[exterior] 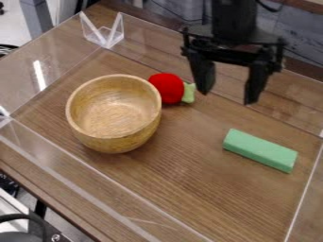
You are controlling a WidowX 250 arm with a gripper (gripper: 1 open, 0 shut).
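Note:
My gripper (221, 76) hangs at the upper middle right of the camera view, dark and somewhat blurred, with fingers pointing down over the table. It holds nothing, and its fingers stand wide apart. Below and left of it lies a red object (168, 89) with a small green part at its right. A tan bowl (113, 133) sits left of centre, and a mint green block (260, 151) lies at the right, below the gripper.
A clear wire or plastic holder (104, 30) stands at the upper left. The wooden table (164, 198) is bare along the front and at the far left.

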